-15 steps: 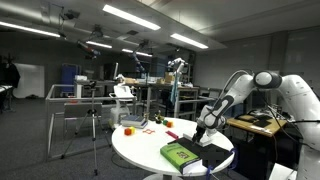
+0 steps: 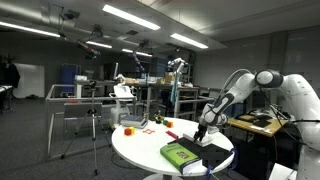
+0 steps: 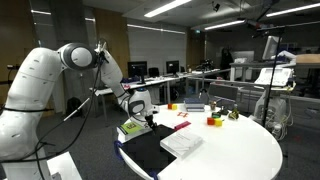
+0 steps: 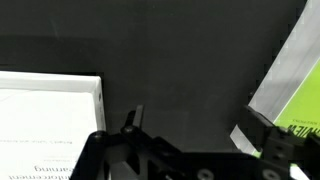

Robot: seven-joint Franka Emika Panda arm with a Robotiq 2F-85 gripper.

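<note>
My gripper stands open over a dark mat [image 4: 180,60], with nothing between its fingers. To its left in the wrist view lies a white book [image 4: 45,130] with printed text, part of it cut off by the frame. The green-covered book [image 4: 302,110] is at the right edge, its pale side showing. In exterior view 2 the white book [image 3: 181,143] lies on the near side of the gripper [image 3: 152,123], while the green book [image 3: 131,127] is on the far left of the table. Exterior view 1 shows the green book [image 2: 181,154] at the front.
A red object [image 3: 181,125] lies on the white round table [image 3: 240,140]. Red and yellow blocks [image 3: 214,121] stand farther right, and a small stack of books is at the back. Much of the table's right half is clear in exterior view 2.
The arm has shifted only slightly, the direction hard to tell. The books and the other things on the table have stayed in place.
</note>
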